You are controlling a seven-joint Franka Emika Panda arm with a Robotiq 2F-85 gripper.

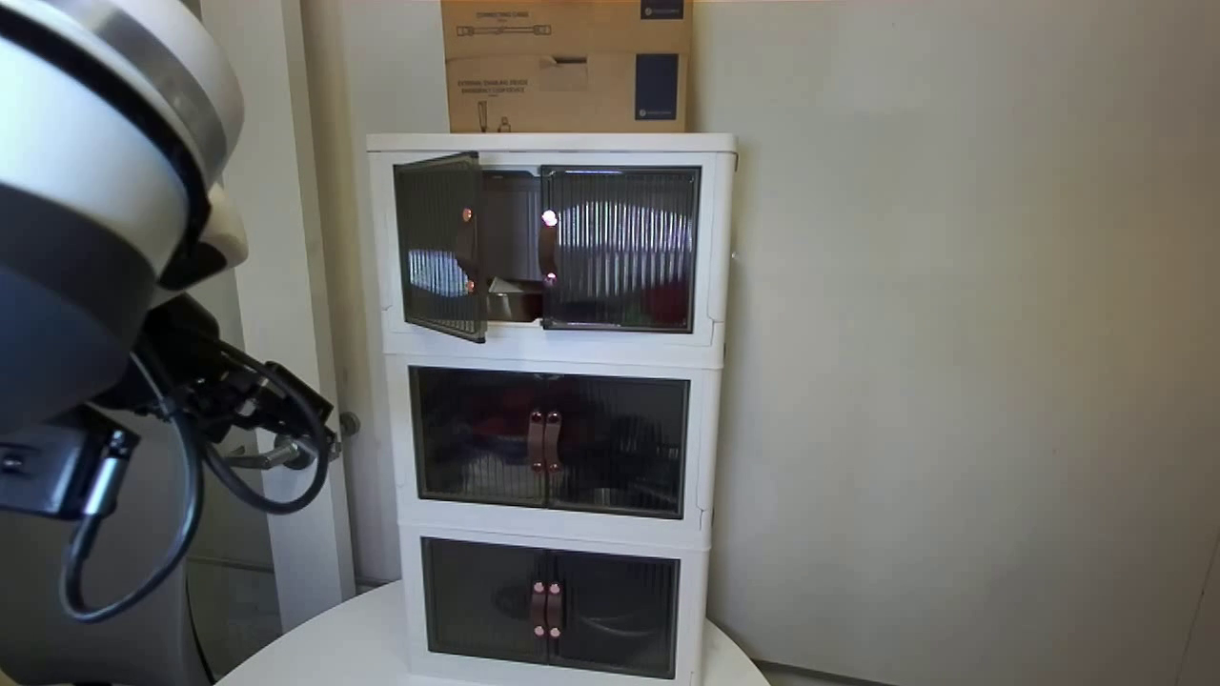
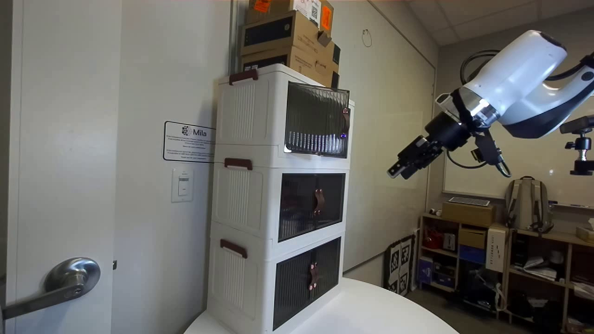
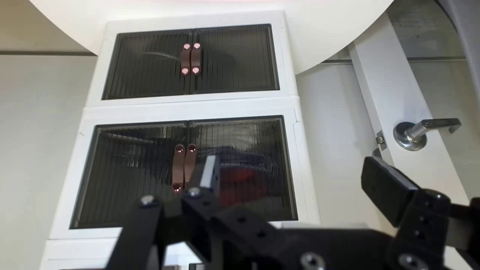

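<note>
A white three-tier cabinet with dark ribbed doors stands on a round white table. Its top left door is ajar, swung partway out from the frame, while the top right door lies flush. Through the gap a brownish container shows, partly hidden. My gripper hangs in the air apart from the cabinet, pointing down toward it. In the wrist view, which appears upside down, the gripper has its fingers spread, with nothing between them. The middle doors and bottom doors are closed.
Cardboard boxes are stacked on the cabinet. A door with a metal handle stands beside it. Bare wall lies on the other side. Shelves line the back of the room.
</note>
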